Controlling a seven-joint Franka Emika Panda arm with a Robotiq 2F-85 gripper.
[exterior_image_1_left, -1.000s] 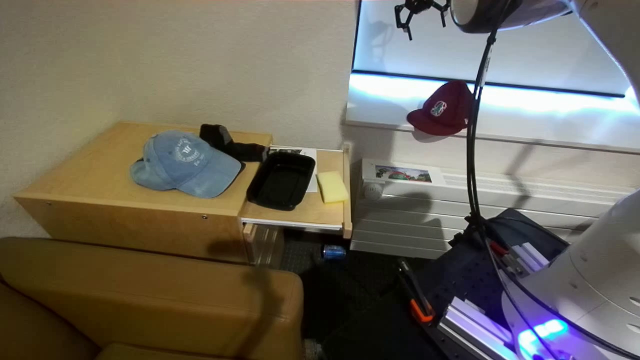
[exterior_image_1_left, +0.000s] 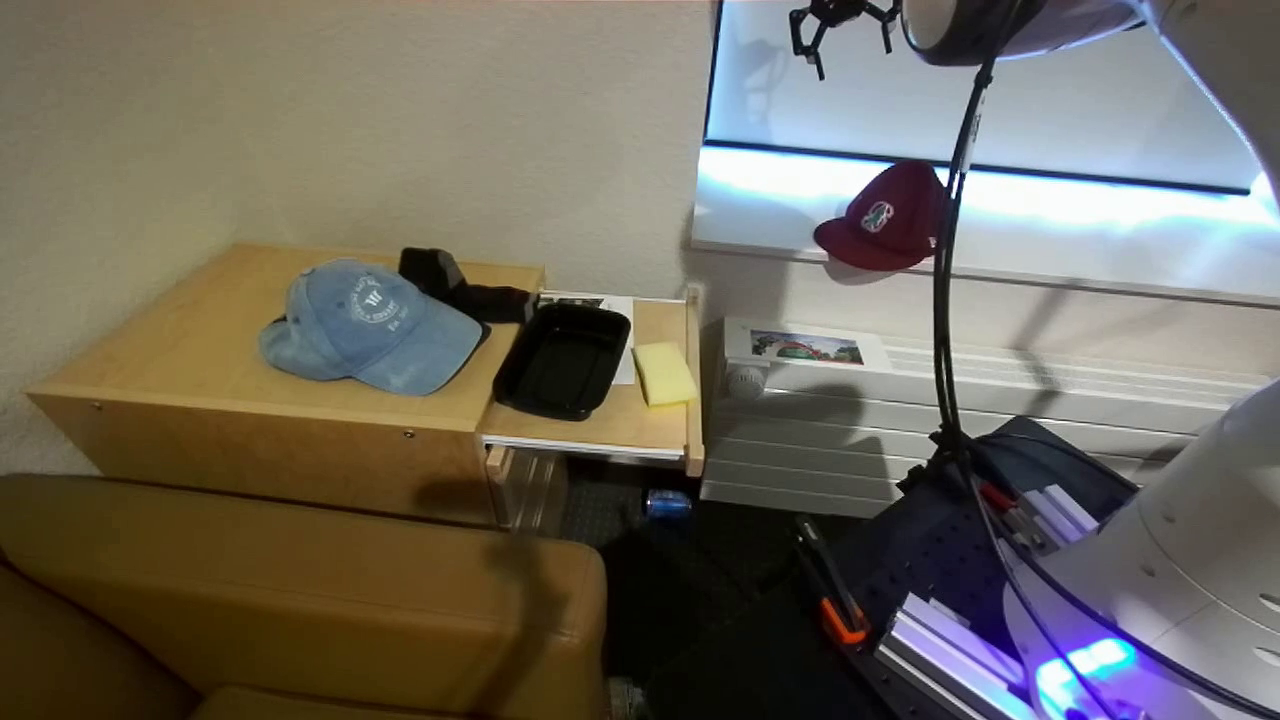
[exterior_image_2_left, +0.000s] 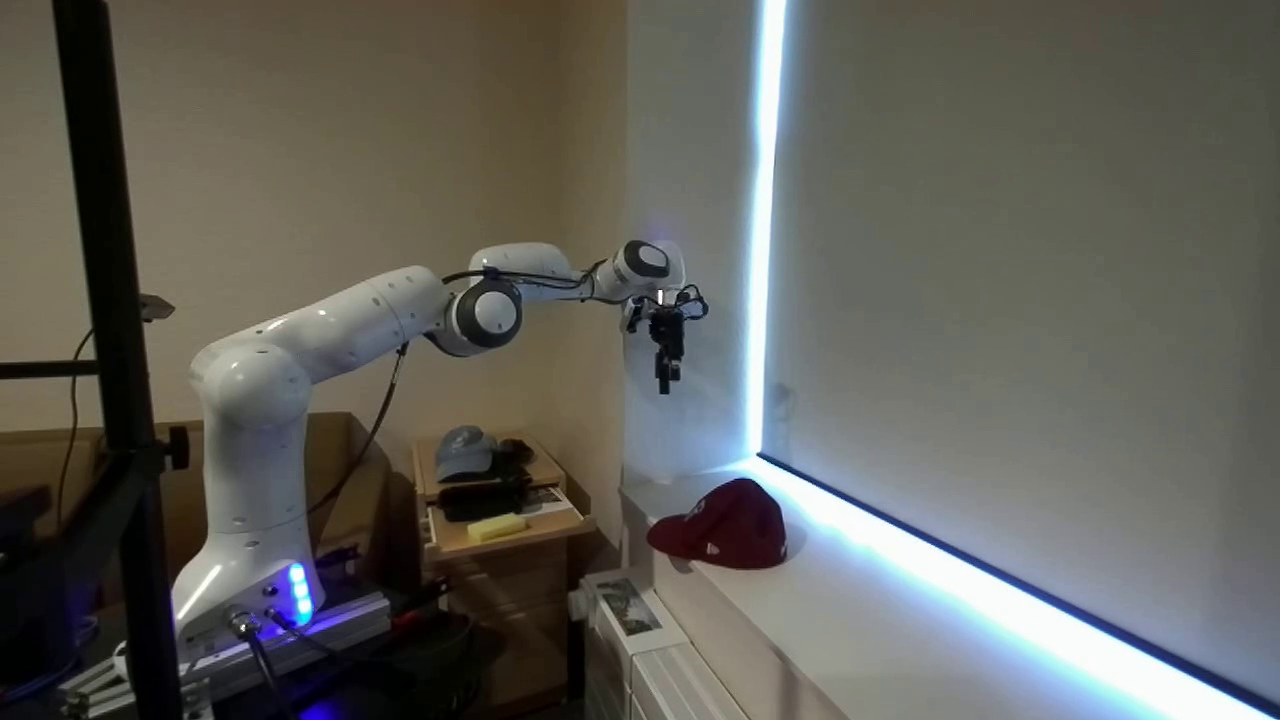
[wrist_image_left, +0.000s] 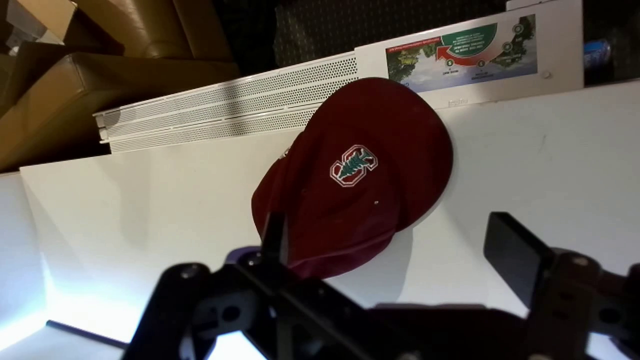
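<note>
A dark red cap (exterior_image_2_left: 727, 526) with a white and green emblem rests on the white windowsill (exterior_image_2_left: 828, 600). My gripper (exterior_image_1_left: 853, 62) hangs well above the sill, pointing down, its fingers wide apart and empty. From the wrist, the red cap (wrist_image_left: 360, 180) shows below, mostly inside the gap between my open fingers, nearer the left one. The left finger overlaps part of the cap only in the picture; in exterior view 2 there is clear air between gripper and cap.
A wooden cabinet (exterior_image_1_left: 240, 414) holds a blue cap (exterior_image_1_left: 372, 324) and a black cloth item (exterior_image_1_left: 462, 288). Its pulled-out drawer carries a black tray (exterior_image_1_left: 564, 358) and a yellow sponge (exterior_image_1_left: 665, 373). Below the sill stands a white radiator (exterior_image_1_left: 792, 432). A window blind hangs close behind the gripper.
</note>
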